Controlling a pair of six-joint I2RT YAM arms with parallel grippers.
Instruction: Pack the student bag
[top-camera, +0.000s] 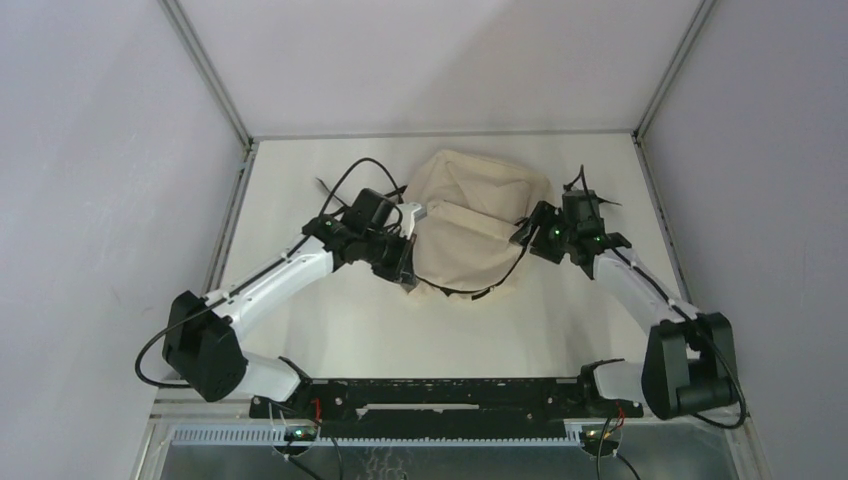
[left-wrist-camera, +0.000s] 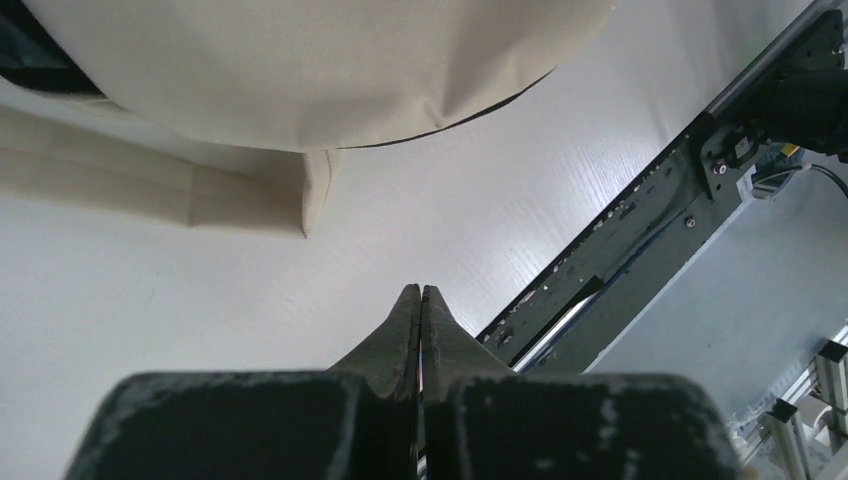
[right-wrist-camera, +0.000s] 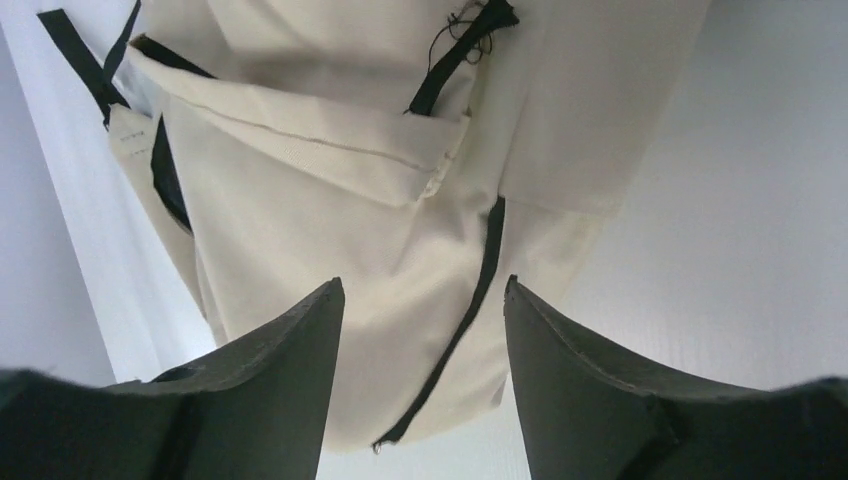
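A beige cloth bag with black trim lies limp near the middle of the table. Its black zip edge curves along the front and up the right side. At the bag's front left, my left gripper is shut; its wrist view shows bare table around the tips and nothing between them. My right gripper stands open over the bag's right side, where creased cloth and a black zip strip show between and beyond the spread fingers. The bag's contents are hidden. In the top view, the left arm covers its left edge.
Bare white table lies in front of the bag, with more free room at both sides. A black rail runs along the front edge. Walls close in the back and sides.
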